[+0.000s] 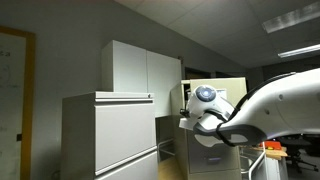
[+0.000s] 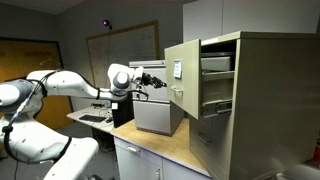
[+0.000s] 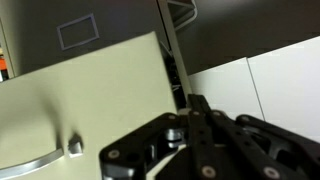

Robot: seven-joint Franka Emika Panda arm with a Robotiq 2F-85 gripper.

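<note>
A beige cabinet point(image 2: 262, 95) has its door point(image 2: 187, 75) swung open, with a bar handle and a paper label on its face. My gripper point(image 2: 162, 84) is close to the free edge of this door, on the handle side. In the wrist view the door point(image 3: 100, 95) fills the left, its metal handle point(image 3: 32, 165) at the lower left. The gripper reaches in from the lower right, beside the door's edge. Its fingers look shut, with nothing visible between them; whether they touch the door I cannot tell.
Grey items point(image 2: 216, 63) lie on shelves inside the cabinet. Below the door runs a wooden counter point(image 2: 165, 140) with white drawers. A grey drawer unit point(image 2: 155, 115) stands behind it. White wall cupboards point(image 1: 140, 70) hang at the back. The counter's front part is clear.
</note>
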